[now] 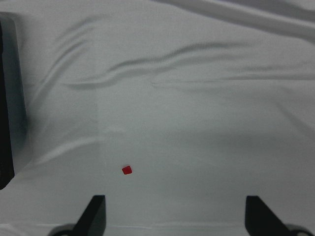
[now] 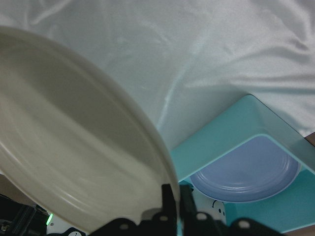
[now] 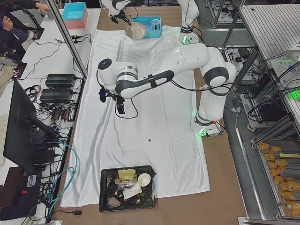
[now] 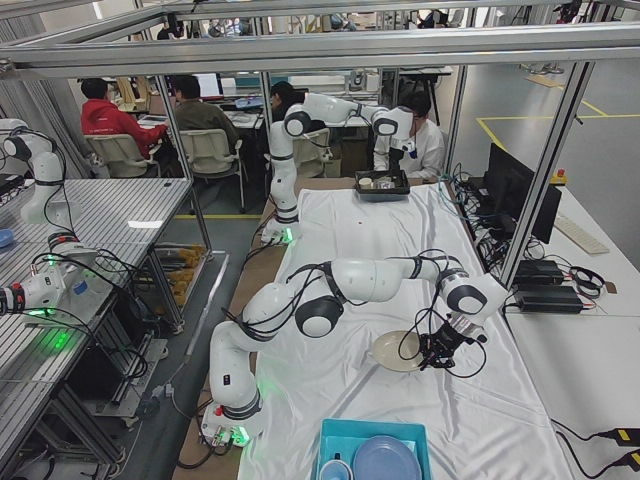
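Note:
A cream plate (image 2: pixel 74 128) (image 4: pixel 390 352) hangs tilted over the cloth, and my right gripper is shut on its rim. Below it in the right wrist view sits a teal bin (image 2: pixel 211 142) (image 4: pixel 335 440) with a blue plate (image 2: pixel 246 167) inside. My left gripper (image 3: pixel 112 101) is open above the white cloth, nothing between its fingers. A small red square (image 1: pixel 127 169) (image 3: pixel 149 140) lies on the cloth beneath it.
A black tray (image 3: pixel 151 197) of mixed items and a white bowl (image 3: pixel 144 179) sits at the cloth's end near my left arm. The middle of the cloth is largely clear. A monitor, cables and metal frame posts line the side.

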